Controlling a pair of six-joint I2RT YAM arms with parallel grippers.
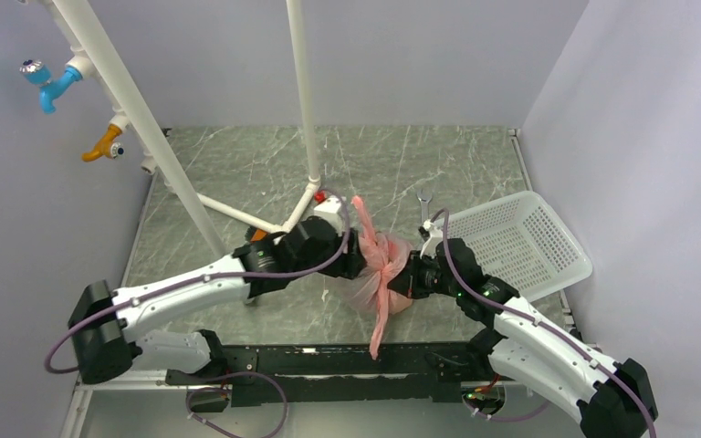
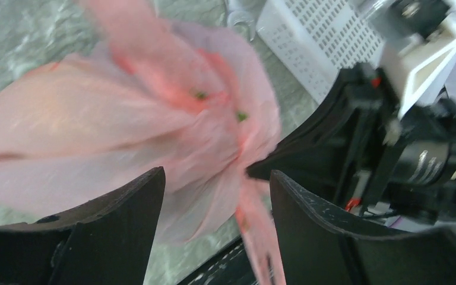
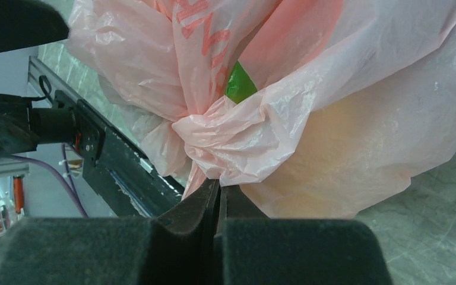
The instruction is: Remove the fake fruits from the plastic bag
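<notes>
The pink translucent plastic bag [image 1: 374, 297] [image 2: 83, 130] [image 3: 380, 130] sits knotted and crumpled on the marble table, between my two arms. Something green [image 3: 239, 82] shows through it in the right wrist view. My left gripper is open over the bag's left side, nothing held between its blurred fingers. My right gripper is shut on the bag's twisted knot at its tips, from the right side.
A white perforated basket [image 1: 516, 242] stands at the right, with a wrench [image 1: 424, 203] beside it. White pipes [image 1: 306, 91] with blue and orange taps rise at the left. The table's back is clear.
</notes>
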